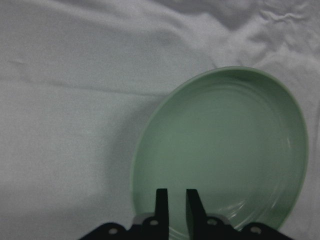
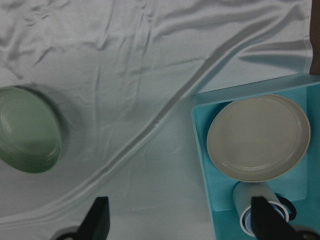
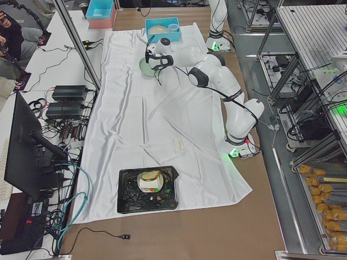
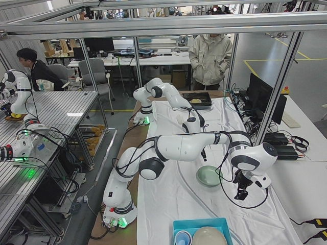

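Note:
A green plate (image 4: 208, 175) lies on the white cloth, partly hidden by the arms in the camera left view. In the left wrist view my left gripper is over the lower part of the plate (image 1: 220, 140), its fingers a little apart with the plate seen between them. In the right wrist view my right gripper hangs over the cloth between the green plate (image 2: 27, 130) and a blue bin, its fingers wide open. The bin (image 2: 202, 165) holds a beige plate (image 2: 257, 135) and a cup (image 2: 245, 200) with a dark handle.
A black tray (image 3: 124, 189) with a small plate and food lies at the other end of the cloth, with a small pale item (image 3: 179, 143) on the cloth before it. The middle of the cloth is mostly clear. A monitor and cables stand on the adjoining table.

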